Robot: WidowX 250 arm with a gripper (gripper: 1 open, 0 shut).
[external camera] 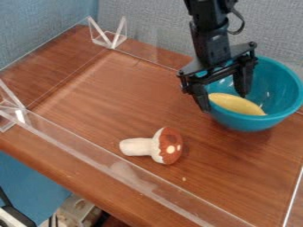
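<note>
My black gripper (219, 82) is open above the left part of a teal bowl (275, 97), its fingers reaching down at the bowl's rim and over its inside. A yellow oblong object (236, 104) lies in the bowl, partly behind the rim. A toy mushroom (164, 146) with a white stem and red, white-spotted cap lies on its side on the wooden table, to the front left of the bowl.
The wooden table (101, 97) is clear at the left and back. Clear rails run along its edges, with clear brackets at the back left and left. A grey padded wall stands behind the bowl.
</note>
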